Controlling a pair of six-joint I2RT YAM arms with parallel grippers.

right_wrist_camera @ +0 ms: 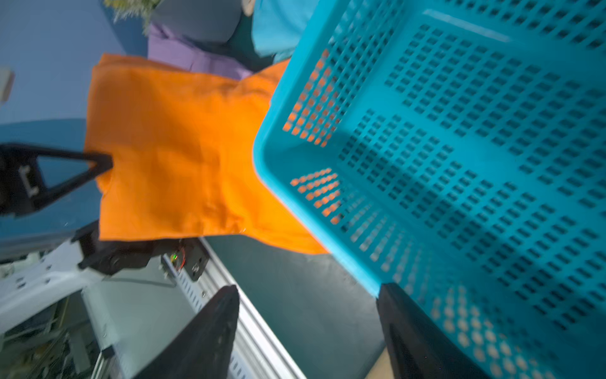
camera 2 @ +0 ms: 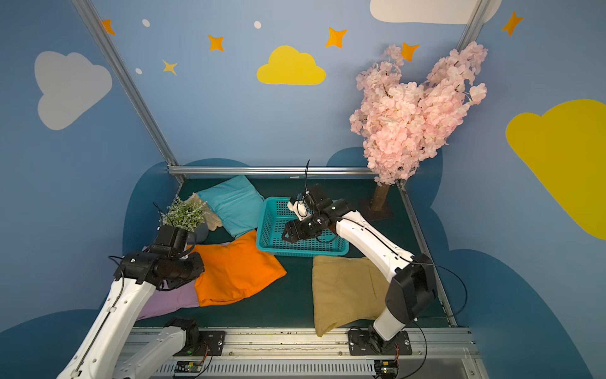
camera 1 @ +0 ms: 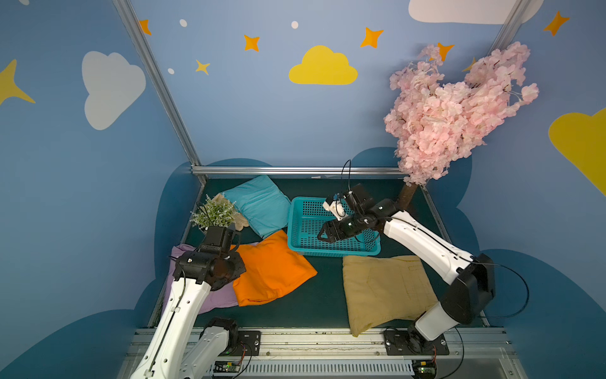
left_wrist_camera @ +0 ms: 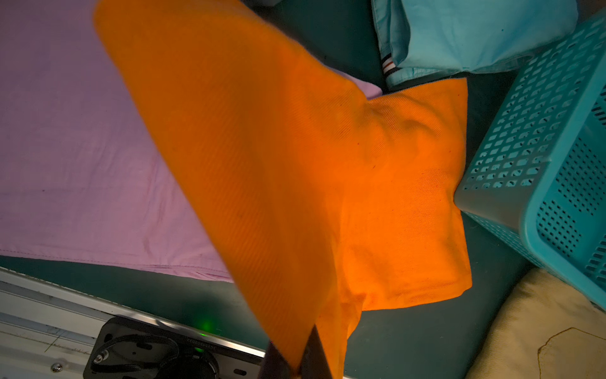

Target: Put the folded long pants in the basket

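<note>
My left gripper is shut on a corner of the orange garment (left_wrist_camera: 404, 208), with part of it raised in a fold. The rest lies flat beside the turquoise basket (left_wrist_camera: 536, 170) and over the purple garment (left_wrist_camera: 82, 158). Empty between its parted fingers, my right gripper hangs over the basket's left part in the top views. The basket (camera 1: 296, 249) looks empty, though the right arm covers part of it. A tan garment (camera 1: 385, 290) that resembles pants lies folded in front of the basket.
A blue garment (camera 1: 258, 205) is behind the orange one. At the left stands a small potted plant (camera 1: 213, 213), and a pink blossom tree (camera 1: 442, 120) at the back right. Bare dark table (camera 1: 322, 303) shows between the orange and tan garments.
</note>
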